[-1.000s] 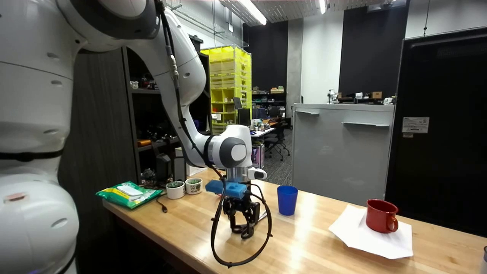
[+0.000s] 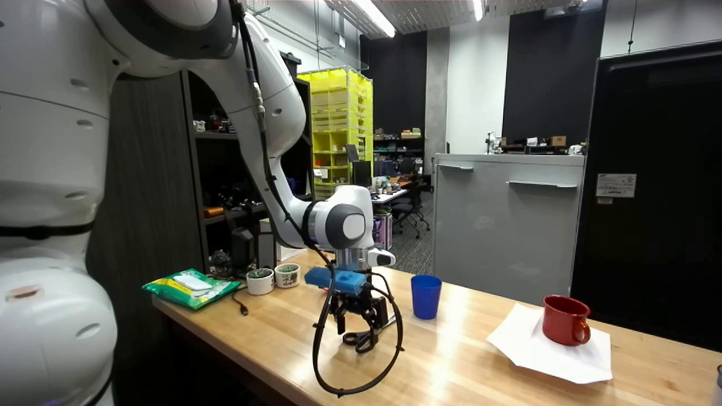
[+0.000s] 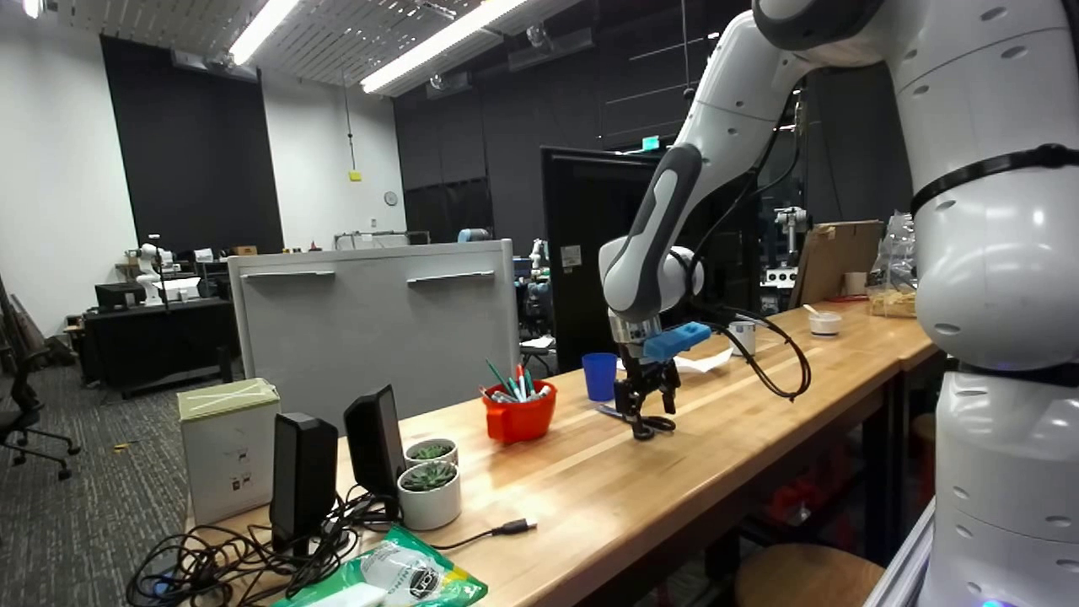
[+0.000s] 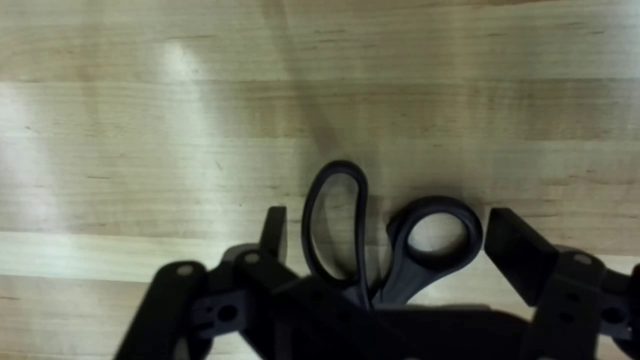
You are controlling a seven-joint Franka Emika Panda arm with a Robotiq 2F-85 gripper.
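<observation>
A pair of scissors with black handles [image 4: 414, 277] lies on the wooden table [image 4: 150, 198]. In the wrist view, my gripper stands open with one finger on each side of the two handle loops. The right finger [image 4: 519, 255] is close to the round loop; a wider gap separates the left finger from the long loop. The gripper body hides the blades here. From outside, the gripper [image 2: 358, 330] points down, low over the scissors [image 2: 365, 344], which rest on the tabletop.
A blue cup [image 2: 426, 298] stands near the gripper, and a red mug [image 2: 566, 321] sits on white paper [image 2: 528, 345]. An orange-red pen holder [image 3: 521, 416], two potted plants [image 3: 429, 496] and a green packet [image 2: 193, 290] occupy the other side. The table's front stretch is clear.
The gripper's fingers have spread farther apart around the scissors' handles. The arm looks to be in the same place, and the cup and mug have not moved.
</observation>
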